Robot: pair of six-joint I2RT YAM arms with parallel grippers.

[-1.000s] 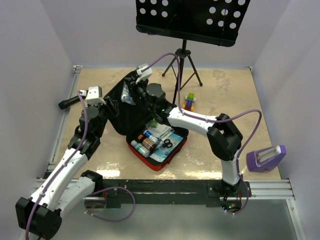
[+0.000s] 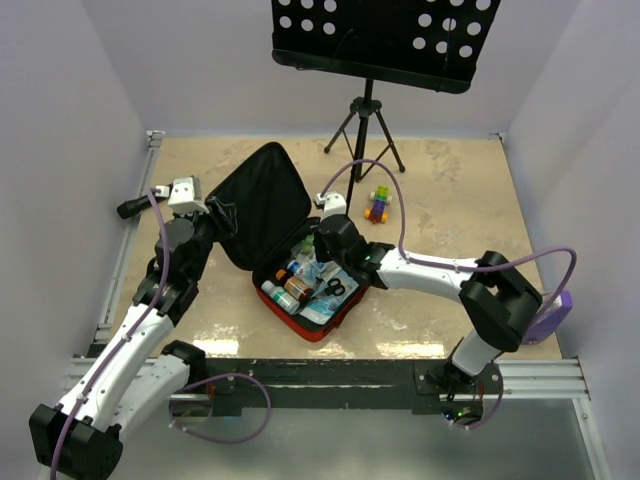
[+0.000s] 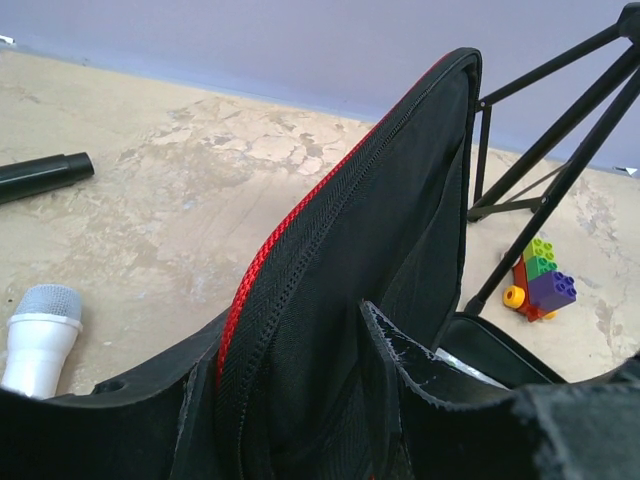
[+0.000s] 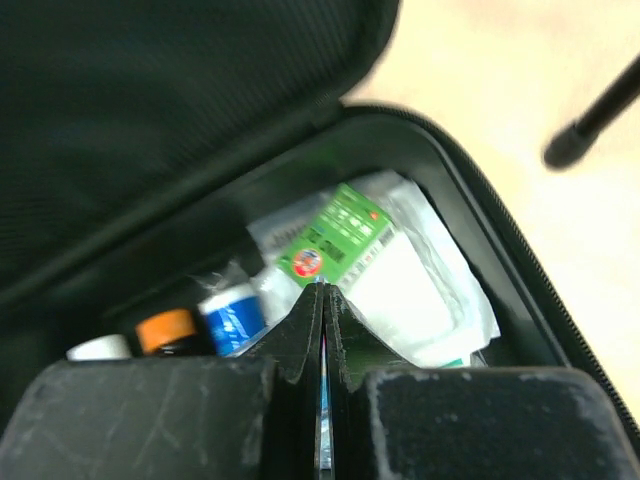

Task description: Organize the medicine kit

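Note:
The medicine kit (image 2: 311, 336) is a black case with red trim, unfolded on the table, its black lid (image 3: 395, 200) raised at the left. My left gripper (image 2: 226, 216) has the lid's edge between its fingers. Inside the base are a white-capped bottle (image 2: 280, 296), an orange-capped bottle (image 4: 166, 328), a blue-and-white bottle (image 4: 233, 315), black-handled scissors (image 2: 335, 287) and a green box (image 4: 338, 236) on clear packets. My right gripper is shut low over these contents. A thin bluish sliver, seemingly a plastic packet, shows between its fingers; most of it is hidden.
Behind the case stands a black music stand (image 2: 362, 120). Coloured toy blocks (image 2: 378, 204) lie near its foot. A microphone (image 2: 142, 202) is at the left, a purple object (image 2: 548, 318) at the right. Table to the right of the case is mostly free.
My right gripper carried a clear bluish packet from in front of the lid down into the case. My left arm and the lid have barely moved.

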